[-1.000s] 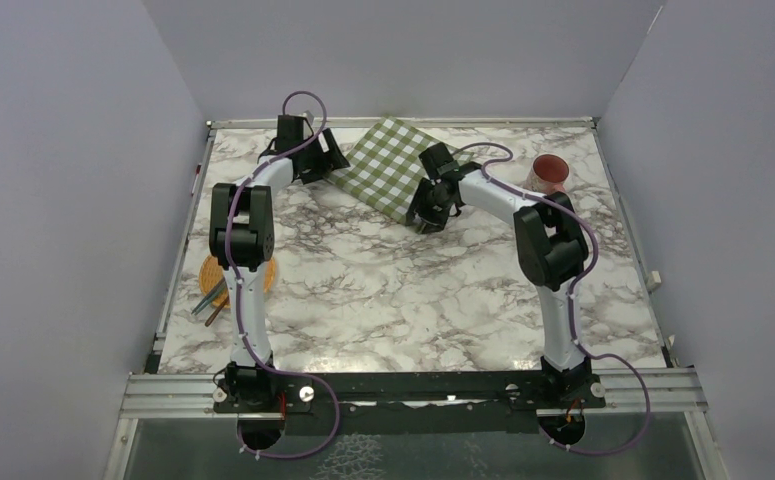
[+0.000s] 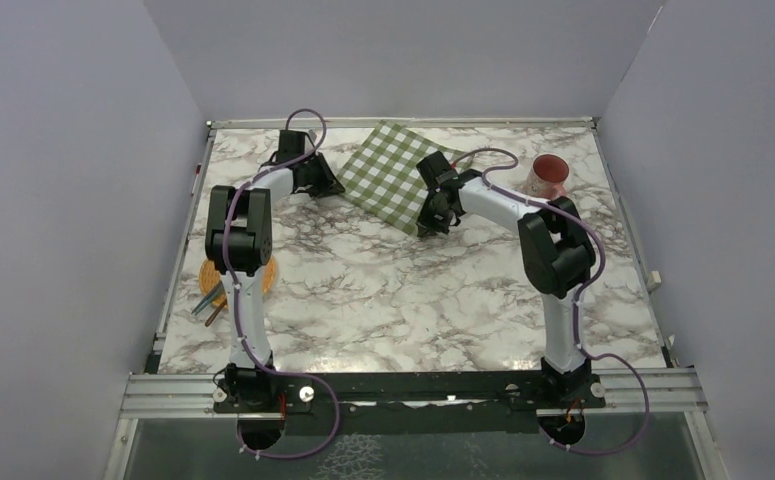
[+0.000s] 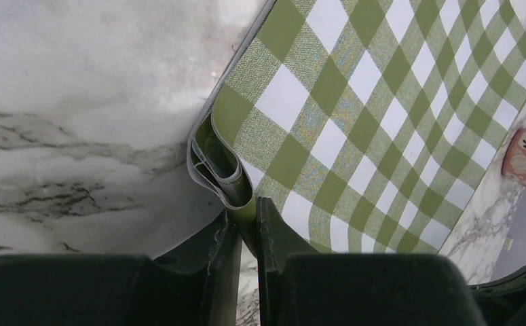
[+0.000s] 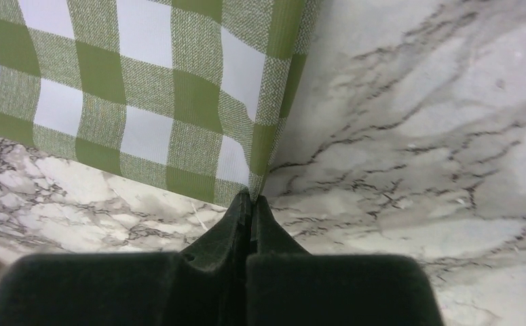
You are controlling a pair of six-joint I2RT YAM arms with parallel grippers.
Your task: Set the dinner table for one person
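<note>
A green-and-white checked cloth, folded in layers, lies slantwise at the back of the table. Its left corner is bunched up between the fingers of my left gripper, which is shut on it. At the front corner my right gripper has closed on the cloth's tip, pinching it into a crease. The pink mug stands at the back right, apart from the cloth, and its face-like pattern shows in the left wrist view. Under the left arm is a round orange plate, partly hidden.
Dark-handled utensils lie on or over the plate's front edge. The marble table is bare across the middle and front. Grey walls enclose the back and sides.
Both grippers have gone from open to shut on the cloth's corners. Both have come slightly toward the front, and the cloth has shifted a little with them.
</note>
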